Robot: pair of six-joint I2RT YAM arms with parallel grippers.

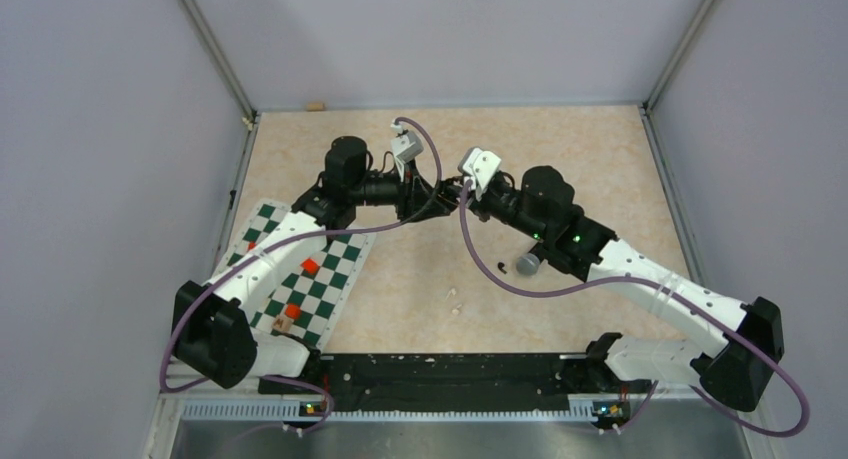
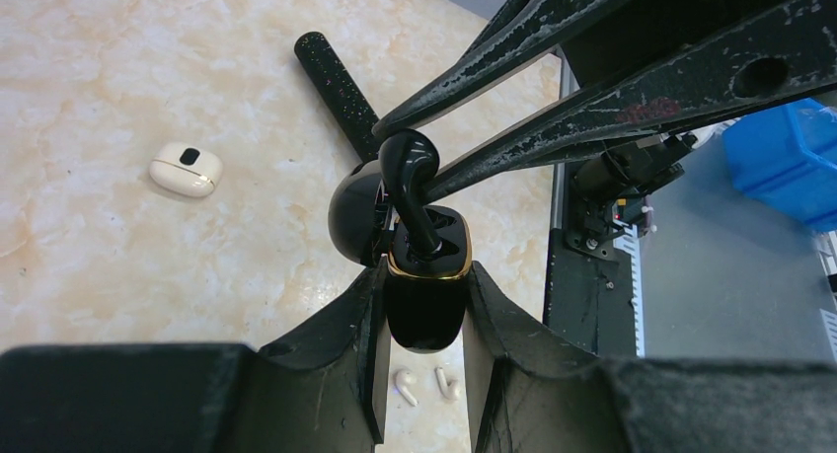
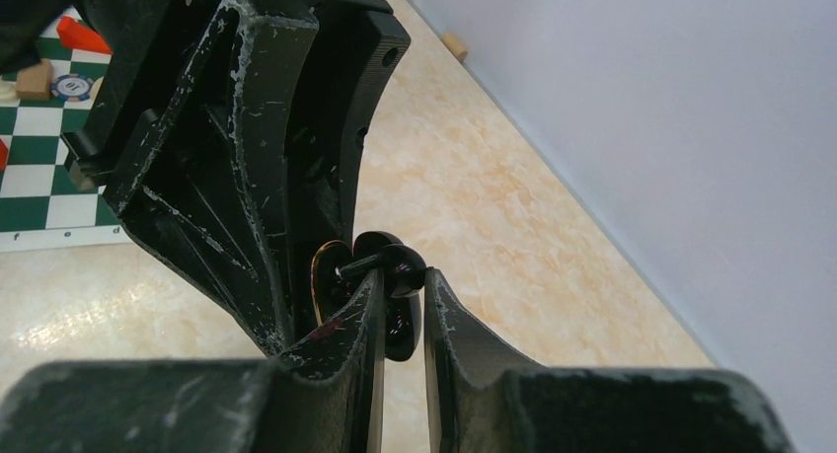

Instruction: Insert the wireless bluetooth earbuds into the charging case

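The black gold-rimmed charging case [image 2: 426,300] is held upright with its lid open in my left gripper, which is shut on it. My right gripper is shut on a black earbud [image 2: 405,167], whose stem reaches down into a socket of the case in the left wrist view. In the top view both grippers meet over the middle of the table, partly hiding the case and earbud.
A white case [image 2: 187,169] and two white earbuds [image 2: 405,384] lie on the table, with a black cylinder [image 2: 333,83]. A checkered board [image 1: 325,289] with small objects lies at the left.
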